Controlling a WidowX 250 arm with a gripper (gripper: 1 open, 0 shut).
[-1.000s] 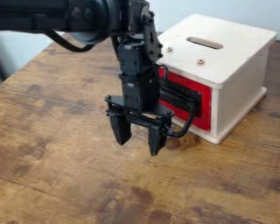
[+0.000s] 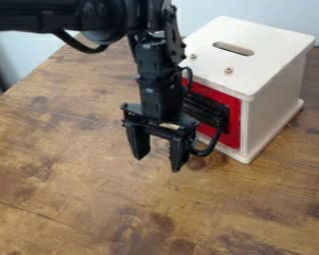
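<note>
A pale wooden box (image 2: 269, 100) with a slot in its lid, two small knobs on top and a red front panel (image 2: 222, 100) sits on the table at the right. My black gripper (image 2: 159, 155) hangs in front of the box's left side, pointing down, open with nothing between its fingers. The arm partly hides the red panel.
The wooden table (image 2: 83, 189) is bare to the left and in the foreground. A white wall is behind the table's far left edge.
My gripper has risen very slightly. The box is unmoved.
</note>
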